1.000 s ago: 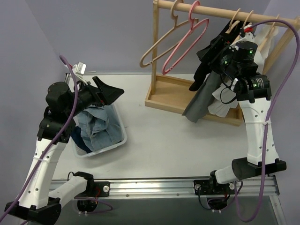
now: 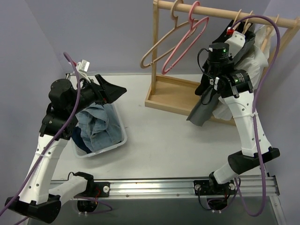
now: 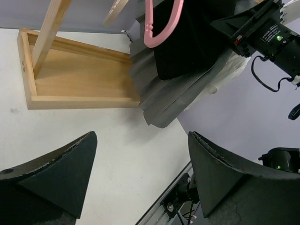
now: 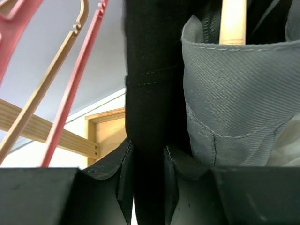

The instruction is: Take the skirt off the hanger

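A grey skirt (image 2: pixel 202 112) hangs among black and white garments at the right of the wooden rack, partly behind my right arm. In the right wrist view, black fabric (image 4: pixel 150 103) runs down between the fingers of my right gripper, beside grey cloth (image 4: pixel 234 93) and a wooden hanger (image 4: pixel 232 18); whether the fingers grip it is unclear. My left gripper stands open over the table at the left, empty, facing the rack.
Two bare hangers, one wooden (image 2: pixel 154 47) and one pink (image 2: pixel 176 61), hang left of the garments. A plastic bin (image 2: pixel 122 138) of crumpled blue denim sits at the left. The table (image 2: pixel 164 140) is clear in the middle.
My right arm has moved left along the garments toward the table side, shifting the cloth a little. My left gripper has moved slightly right.
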